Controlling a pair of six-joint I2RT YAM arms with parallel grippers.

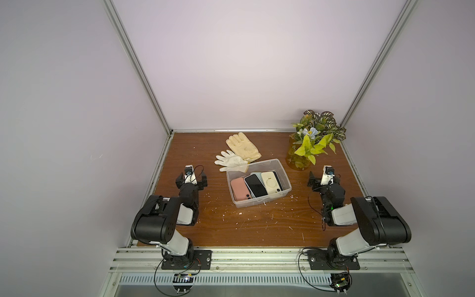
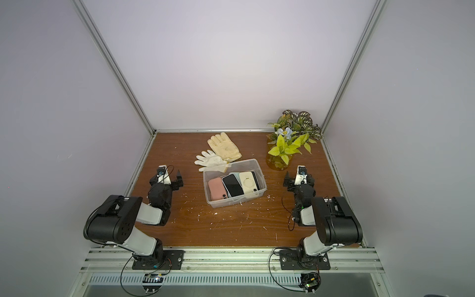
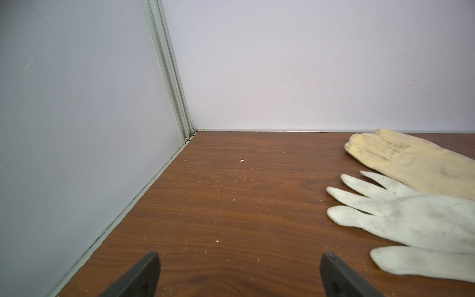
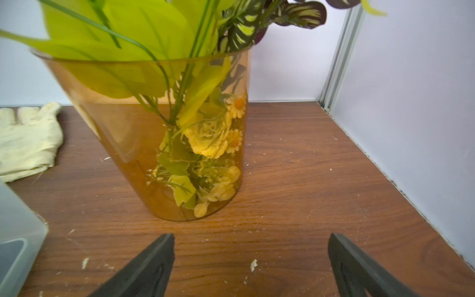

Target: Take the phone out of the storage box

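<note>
A clear plastic storage box (image 1: pixel 284 170) stands mid-table. Inside lie a pink phone (image 1: pixel 239 189) on the left, a phone with a black screen (image 1: pixel 255 185) in the middle and a cream phone (image 1: pixel 270 182) on the right, with a dark edge beside it. Something pale blue shows partly under the middle one. Left of the box is my left gripper, open and empty, its fingers wide apart over bare wood. My right gripper is to the box's right, also open with nothing between its fingers.
A cream glove (image 1: pixel 243 147) and a white glove (image 1: pixel 231 160) lie behind the box, the white one against its rear left rim. An amber vase (image 4: pixel 198 148) of artificial flowers stands ahead of my right gripper. The table's front is clear apart from small scraps.
</note>
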